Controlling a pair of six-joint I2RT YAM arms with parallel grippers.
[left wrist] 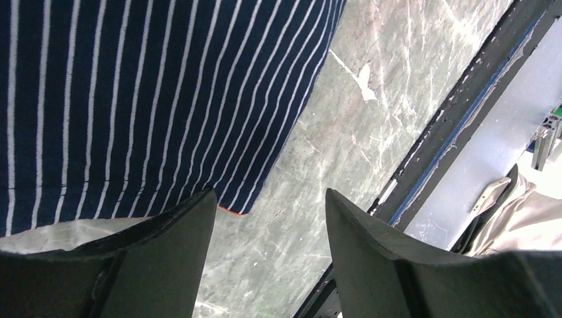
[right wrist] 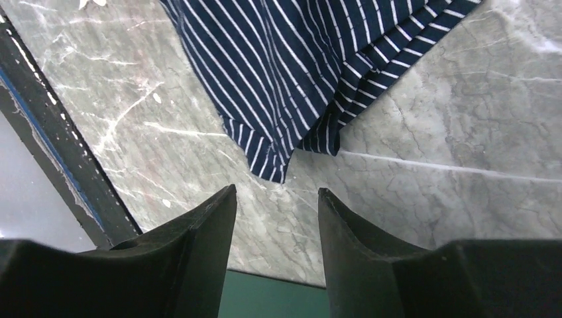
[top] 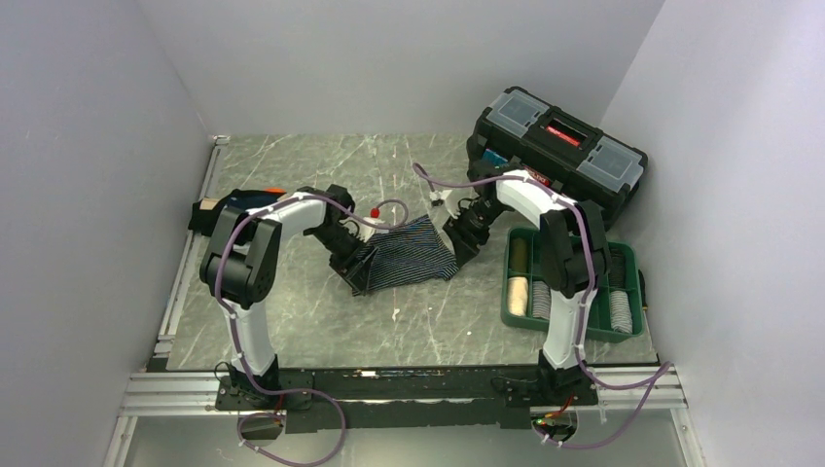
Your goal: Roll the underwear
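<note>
The navy underwear with thin white stripes (top: pixel 413 255) lies spread on the marbled table between my two arms. In the left wrist view its striped cloth (left wrist: pixel 152 106) is fairly flat, and the left finger overlaps its near edge. A corner lies just ahead of the gap of my left gripper, which is open and holds nothing. Seen from the right wrist, the cloth (right wrist: pixel 285 86) is creased and layered, with two corners pointing toward my right gripper. That gripper is also open and empty, with bare table between its fingertips and the cloth.
A green compartment box (top: pixel 521 321) with several rolled cloths stands at the right, partly under my right arm. Behind it sits a black toolbox (top: pixel 564 141). Dark items (top: pixel 243 201) lie at the left edge. The table in front of the underwear is clear.
</note>
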